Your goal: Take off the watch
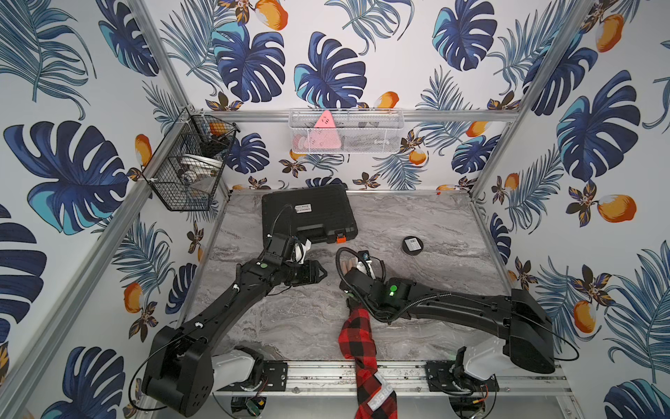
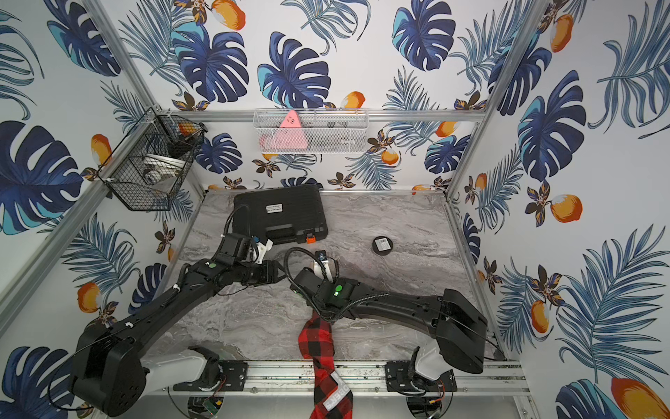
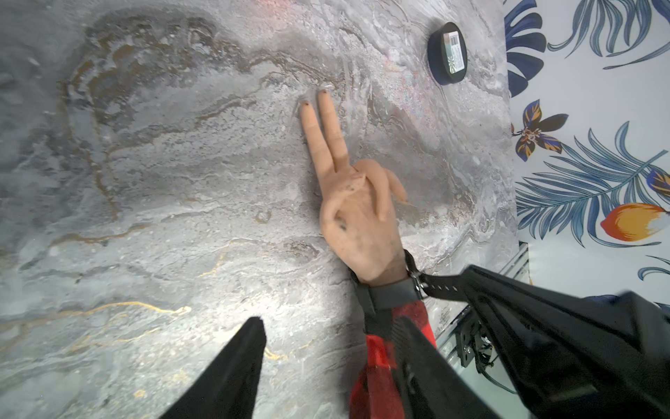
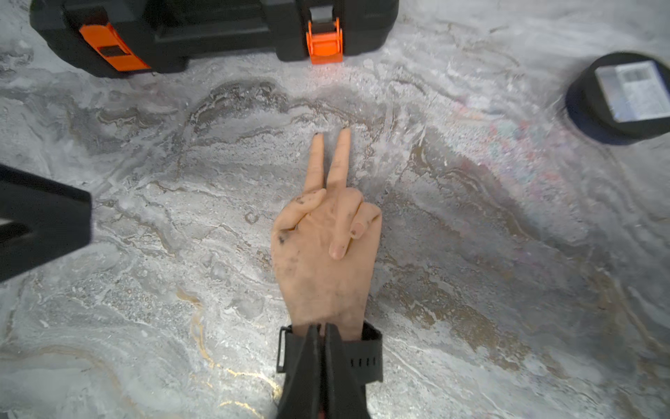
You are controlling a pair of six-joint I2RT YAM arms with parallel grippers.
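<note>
A light-skinned mannequin hand (image 3: 363, 223) lies on the table with two fingers stretched out and a red-black checked sleeve (image 1: 359, 331) behind it. Round its wrist is a black watch (image 3: 392, 294). One strap length with holes (image 3: 443, 286) runs from the wrist to my right gripper, whose fingers are together over the wrist and seem to pinch the strap. My left gripper is open and empty, its fingers apart, to the left of the hand in the top views. The right arm hides much of the hand and watch from above.
A black case (image 1: 307, 213) with orange latches lies at the back left. A round black object (image 1: 412, 245) with a white label sits to the right. Baskets (image 1: 192, 164) hang on the frame. Table is clear around the hand.
</note>
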